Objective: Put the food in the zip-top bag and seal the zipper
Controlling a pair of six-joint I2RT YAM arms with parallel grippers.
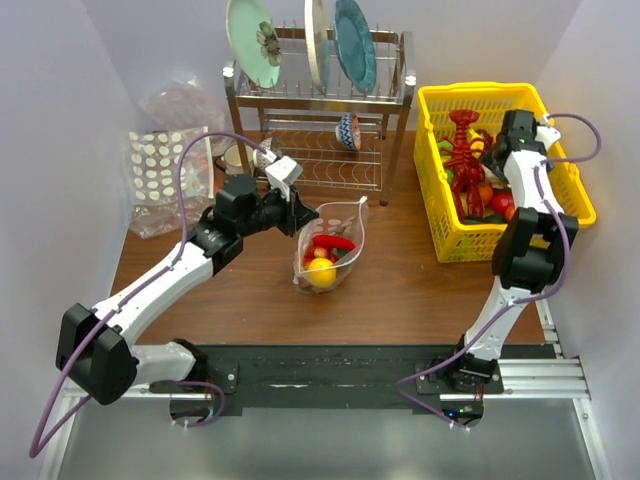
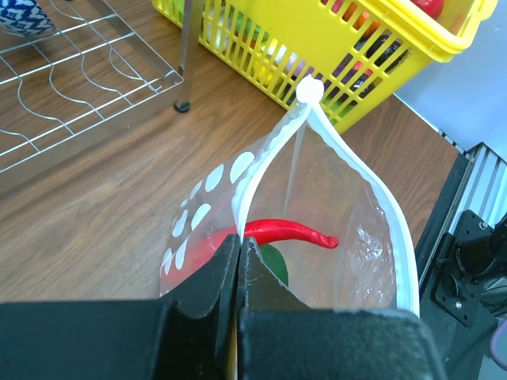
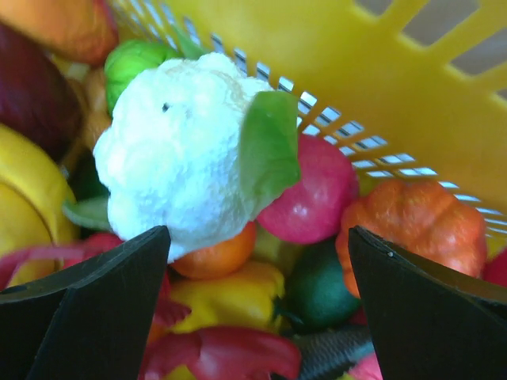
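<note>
The zip top bag [image 1: 351, 217] stands open on the table, with a yellow fruit [image 1: 320, 272], a red chili [image 2: 289, 231] and other food inside. Pinched on the bag's rim [image 2: 240, 202] is my left gripper, its fingers closed on the thin plastic. Over at the right, my right gripper [image 1: 492, 158] reaches down into the yellow basket [image 1: 465, 241]. In the right wrist view its fingers are wide apart, and a white cauliflower [image 3: 178, 150] lies ahead of them, nearer the left finger [image 3: 131, 289]. A pumpkin [image 3: 420, 226] lies near the other finger.
A red lobster [image 1: 463, 165] and several other foods fill the basket. A dish rack [image 1: 320, 97] with plates stands at the back. Spare bags [image 1: 165, 165] lie at the back left. Bare table [image 1: 410, 290] separates bag and basket.
</note>
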